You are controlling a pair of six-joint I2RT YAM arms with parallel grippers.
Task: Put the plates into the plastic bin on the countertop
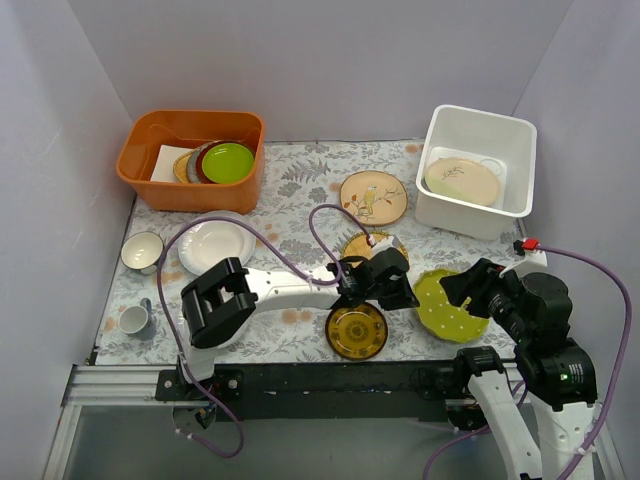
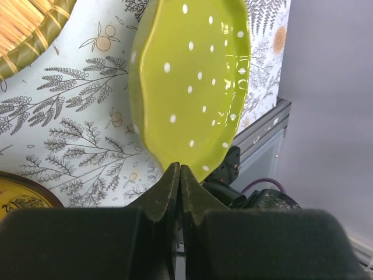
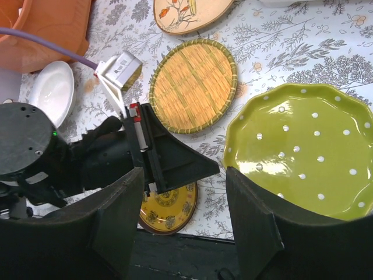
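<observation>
A green polka-dot plate lies flat on the patterned countertop, shown only in part in the right wrist view. My left gripper is shut, its fingertips together with nothing between them, close beside the plate's edge and outside it. From the right wrist view, a gap of countertop separates its tip from the rim. My right gripper hangs open and empty above the plate's right side. The white plastic bin (image 1: 428, 178), at the back right, has a tan round plate (image 1: 465, 180) in it. A woven plate (image 3: 194, 84), a bird plate (image 1: 373, 198) and a brown-rimmed yellow plate (image 1: 356, 331) rest outside.
An orange bin (image 1: 190, 125) at the back left holds several plates. White plates (image 1: 217, 245) and two cups, one a white-rimmed cup (image 1: 143, 252), occupy the left side. The dark rail (image 1: 320, 378) runs along the front edge. Walls enclose the sides.
</observation>
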